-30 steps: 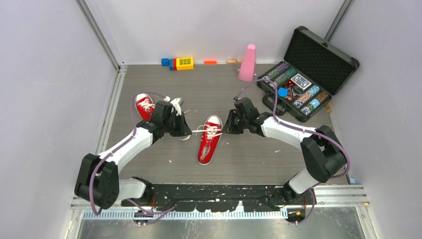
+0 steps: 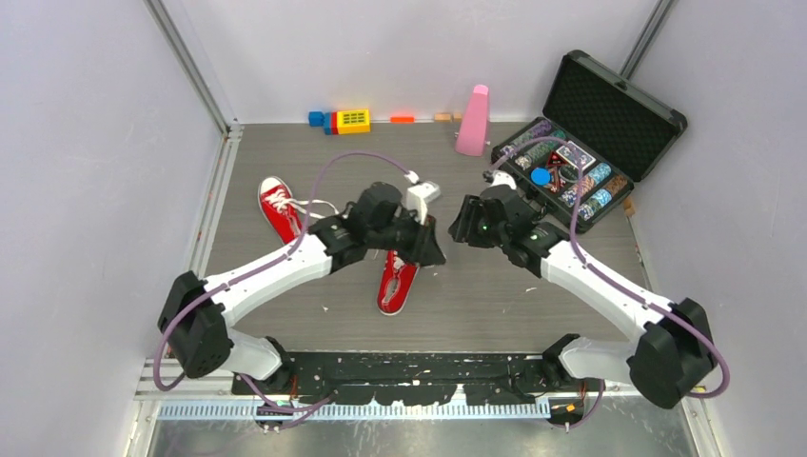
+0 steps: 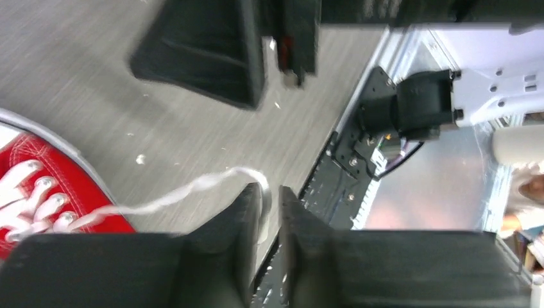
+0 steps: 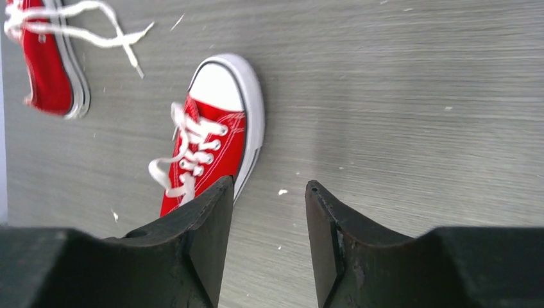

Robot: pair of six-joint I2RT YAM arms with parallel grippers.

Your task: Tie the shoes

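Two red canvas shoes with white laces lie on the floor. My left gripper (image 2: pixel 430 255) hangs over the front half of the middle shoe (image 2: pixel 395 286), hiding its laces from above. In the left wrist view, a white lace (image 3: pixel 186 189) arches from that shoe to the left gripper's fingertips, its end beside the left finger; a narrow gap shows between the fingers. My right gripper is open and empty, right of the shoe's toe. The second shoe (image 2: pixel 278 211) lies at the back left, partly behind the left arm, its laces loose.
An open black case (image 2: pixel 609 119) of poker chips stands at the back right. Toy blocks (image 2: pixel 353 121) and a pink cone-shaped object (image 2: pixel 473 124) line the back wall. The floor right of the middle shoe is clear. Both grippers are close together.
My left gripper has swung right, from left of the middle shoe to over it. The right gripper has let go of a lace and is now higher and slightly further back.
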